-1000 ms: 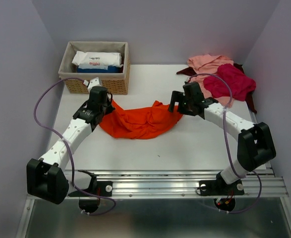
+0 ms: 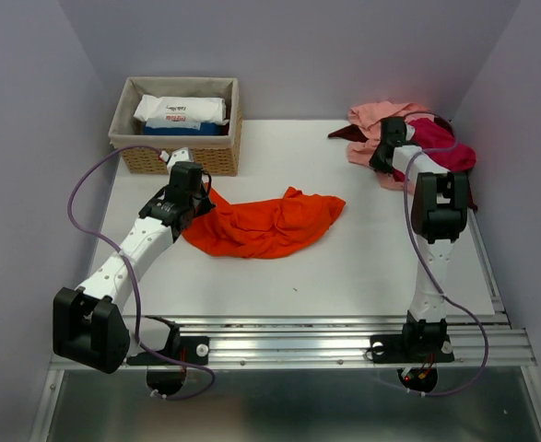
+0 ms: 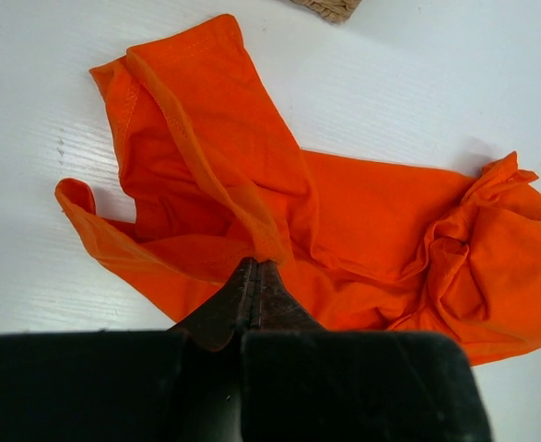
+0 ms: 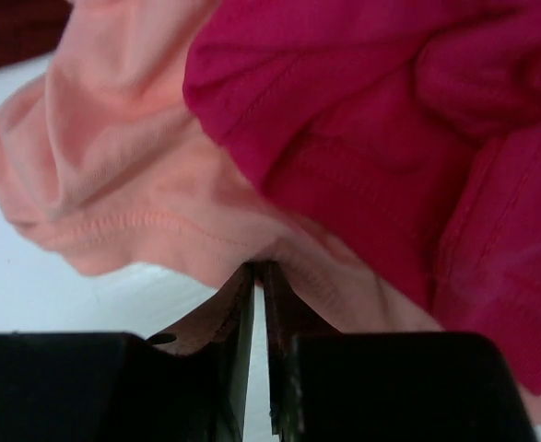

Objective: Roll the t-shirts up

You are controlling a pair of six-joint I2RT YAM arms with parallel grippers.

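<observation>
The orange t-shirt [image 2: 270,226] lies crumpled on the white table [image 2: 316,285]. My left gripper is shut on its left part, with a fold of the cloth between the fingertips. At the back right is a heap of a pink t-shirt [image 4: 113,184], a magenta t-shirt [image 4: 362,120] and dark brown cloth [image 2: 344,132]. My right gripper is shut on the edge of the pink t-shirt.
A wicker basket [image 2: 142,161] with white packages [image 2: 178,110] stands at the back left. Grey walls bound the table at back and sides. The front and centre-right of the table are clear.
My right arm has swung from beside the orange t-shirt to the back-right heap, and its gripper has shut on pink cloth. The left arm has barely moved.
</observation>
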